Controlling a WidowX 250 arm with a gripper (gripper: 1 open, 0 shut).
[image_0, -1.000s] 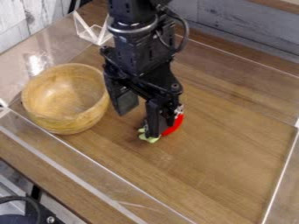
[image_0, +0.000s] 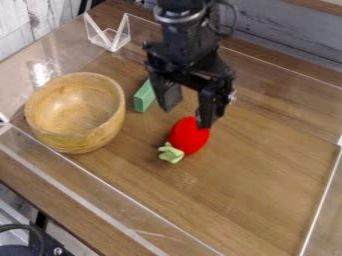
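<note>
The black robot gripper (image_0: 187, 92) hangs over the middle of the wooden tray, open, its fingers spread above and behind a red vegetable (image_0: 190, 134) with pale green leaves. A wooden bowl (image_0: 75, 122) sits at the left. A green object (image_0: 144, 96) lies to the right of the bowl, beside the gripper's left finger and partly hidden by it.
A clear plastic V-shaped piece (image_0: 110, 30) stands at the back left. The right half and front of the tray floor (image_0: 262, 180) are bare. Tray walls border the area.
The gripper has moved back and up in the view, away from the front, uncovering the red vegetable and more of the green object.
</note>
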